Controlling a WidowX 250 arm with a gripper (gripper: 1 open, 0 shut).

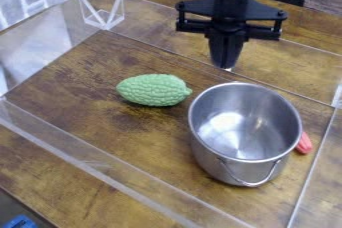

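The black gripper (227, 50) hangs at the upper middle, above and behind a steel pot (243, 132), shut with nothing visible between its fingers. A green bumpy vegetable (152, 90), like a bitter melon, lies on the wooden surface left of the pot. A small red object (303, 143) lies just right of the pot, partly hidden by it.
Clear plastic walls (100, 17) border the wooden work area (74, 102). The left part of the wooden surface is bare. A blue object (19, 221) sits at the bottom left corner.
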